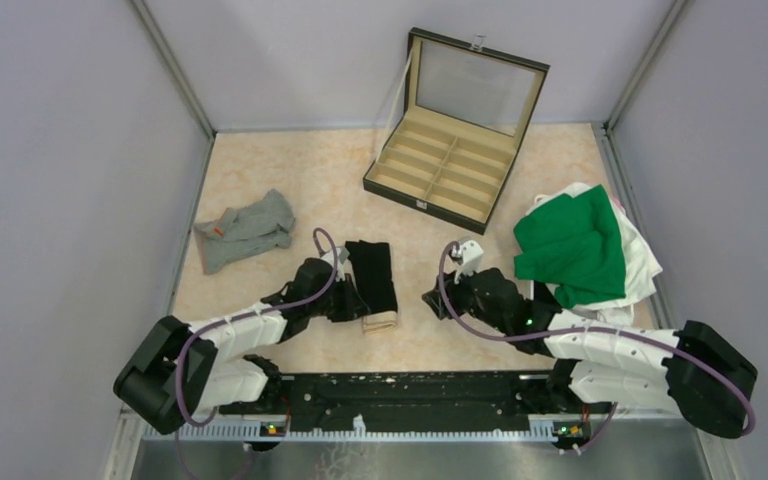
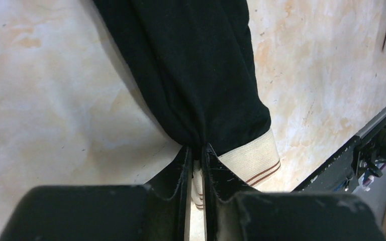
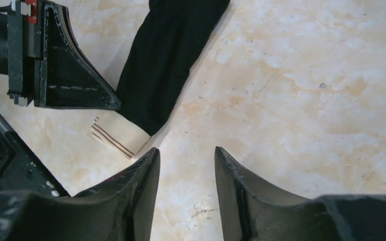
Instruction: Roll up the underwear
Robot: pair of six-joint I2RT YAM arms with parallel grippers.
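Note:
Black underwear with a cream striped waistband lies folded in a long strip at the middle front of the table. My left gripper is down at its waistband end, fingertips nearly together with a bunched edge of black cloth and band between them. The cloth is creased toward that pinch. My right gripper stands open just right of the underwear, apart from it, with bare table between and under its fingers.
An open compartment box stands at the back. Grey cloth lies at left; green and white cloths are piled at right. The table's front edge is close below the underwear.

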